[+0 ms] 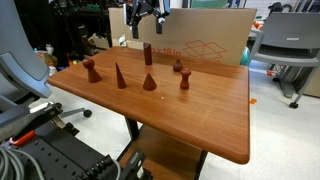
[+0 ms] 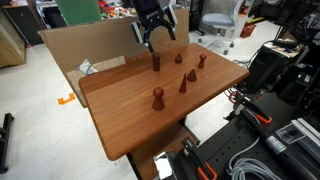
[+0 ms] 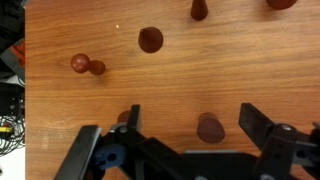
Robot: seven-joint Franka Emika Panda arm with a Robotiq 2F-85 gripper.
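My gripper (image 1: 148, 29) hangs open above the far side of the wooden table, with nothing between its fingers. In exterior view 2 the gripper (image 2: 160, 40) is over a dark brown cylinder (image 2: 156, 62), with a gap between them. The wrist view shows the cylinder (image 3: 209, 129) below, between the open fingers and closer to the right one. Other brown pieces stand apart on the table: a tall thin cone (image 1: 119, 76), a short cone (image 1: 149, 83), two round-topped figures (image 1: 92, 71), and a small round-topped piece (image 1: 178, 66).
The table (image 1: 215, 110) is bare toward its near right end in exterior view 1. A cardboard panel (image 1: 215, 35) stands upright along the far edge. A grey chair (image 1: 287, 48) is beyond the table.
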